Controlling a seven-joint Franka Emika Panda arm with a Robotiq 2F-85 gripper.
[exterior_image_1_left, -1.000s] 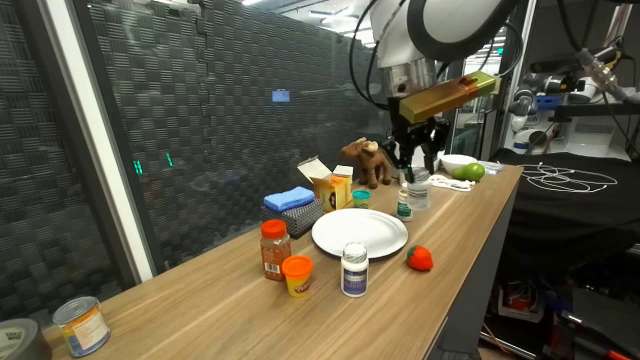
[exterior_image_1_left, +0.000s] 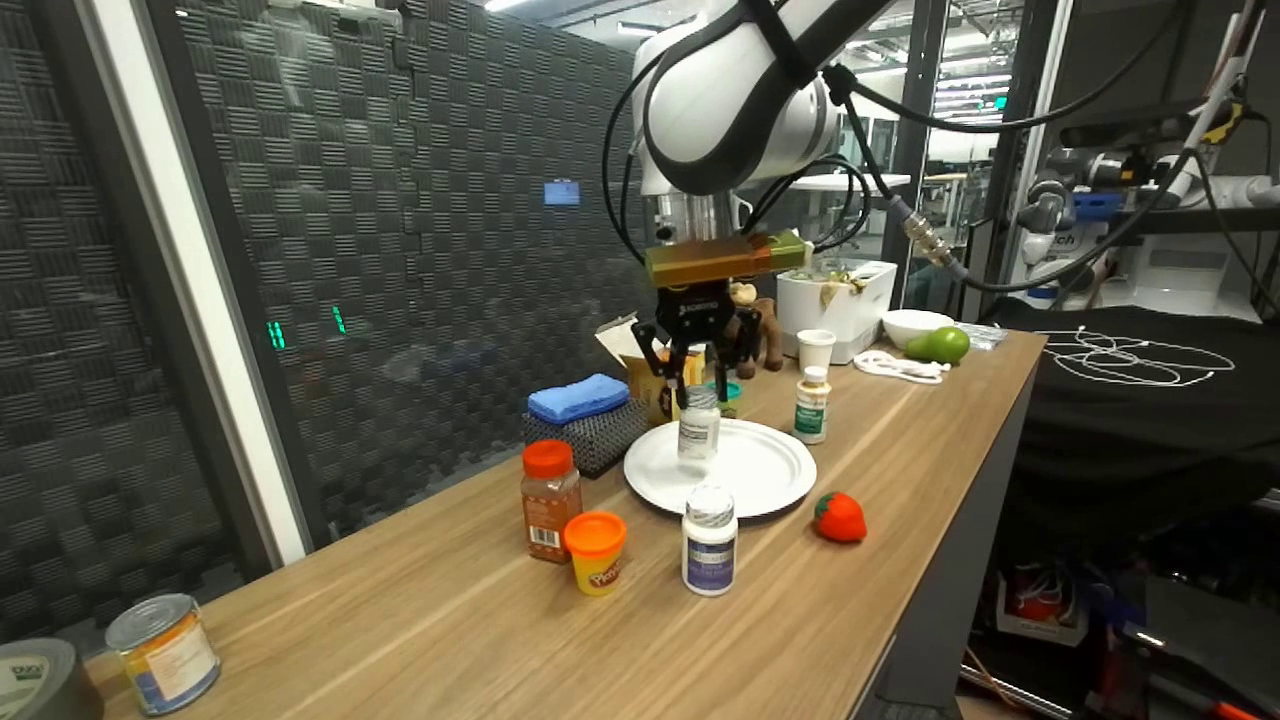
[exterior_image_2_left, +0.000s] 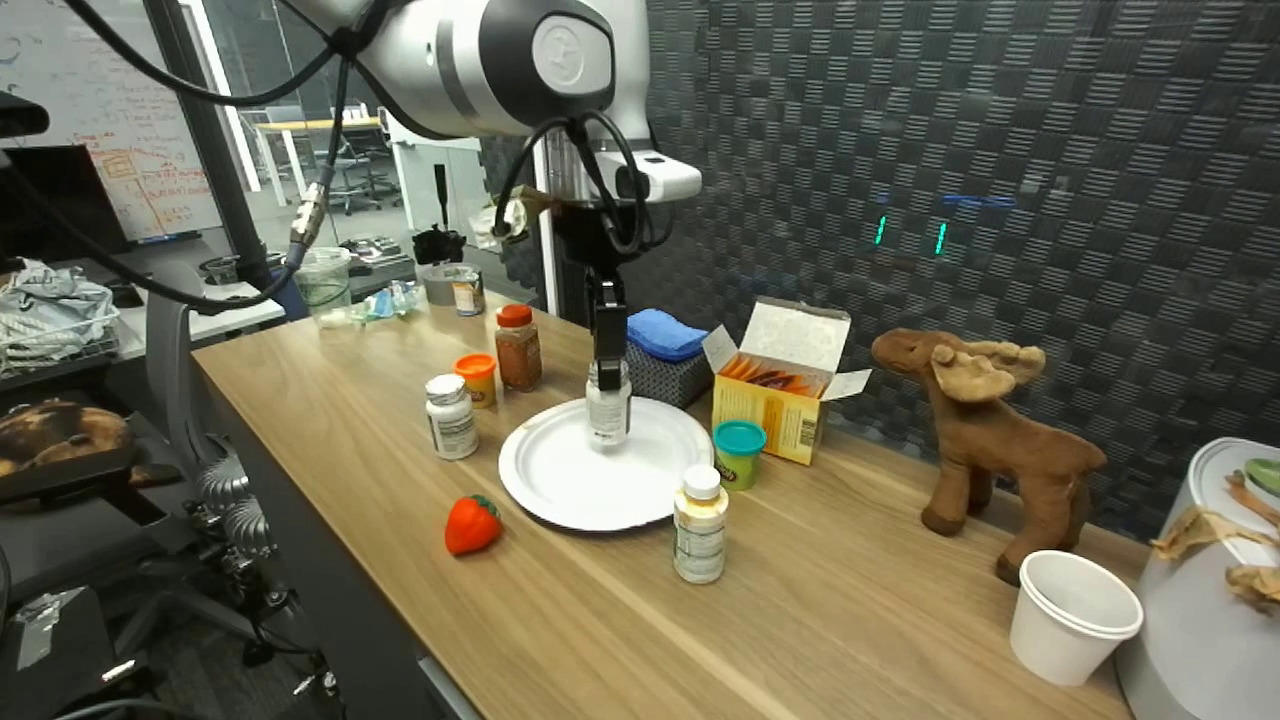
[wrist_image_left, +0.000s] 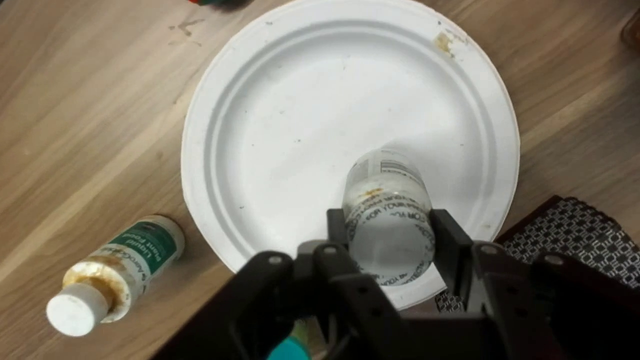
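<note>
My gripper (exterior_image_1_left: 699, 390) is shut on a small white pill bottle (exterior_image_1_left: 698, 434), its fingers on either side of the cap. In the wrist view the bottle (wrist_image_left: 390, 192) stays between the two black fingertips, cap toward the camera. It is upright over the white paper plate (wrist_image_left: 312, 126), on the side nearer the black box. Whether its base touches the plate is hard to tell. In the second exterior view the bottle (exterior_image_2_left: 608, 414) is seen over the far half of the plate (exterior_image_2_left: 558, 492).
Round the plate stand a plant food bottle (exterior_image_2_left: 699, 528), a teal-lidded tub (exterior_image_2_left: 738, 454), a black box with blue cloth (exterior_image_1_left: 584, 420), a spice jar (exterior_image_1_left: 551, 502), an orange-lidded tub (exterior_image_1_left: 595, 552), another pill bottle (exterior_image_1_left: 709, 540) and a toy strawberry (exterior_image_1_left: 840, 517). The table's front is clear except for a can and a roll of tape at the left.
The arm has swung left in the first exterior view and come lower, carrying the pill bottle from beside the plant food bottle to over the plate. The other objects have stayed put.
</note>
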